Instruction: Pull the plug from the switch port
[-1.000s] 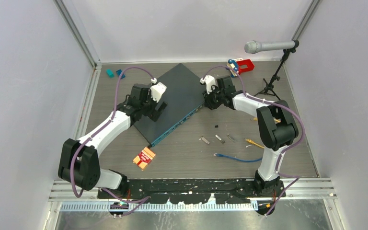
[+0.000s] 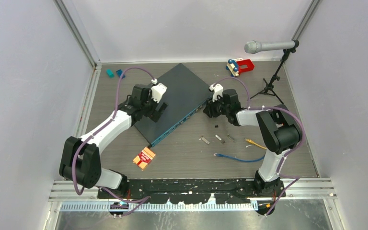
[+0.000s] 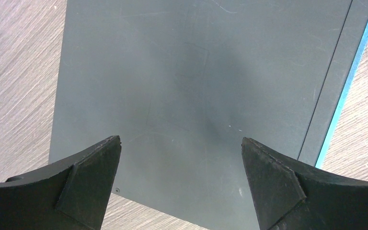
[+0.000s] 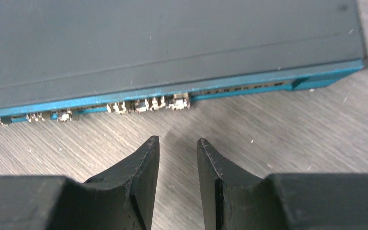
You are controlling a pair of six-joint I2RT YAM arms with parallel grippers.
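The dark switch lies diagonally on the table with a teal port edge. In the right wrist view its port row holds several silver modules; I cannot tell which is the plug. My right gripper is just off that edge, part open, with only table showing between its fingertips. My left gripper is open over the switch top, nothing between its fingers.
Loose silver modules, blue cable and yellow cable lie front right. An orange box is front left. A microphone stand and red toy stand back right.
My right arm has moved down and to the right in the top view, back from the switch edge. The left arm has not visibly moved.
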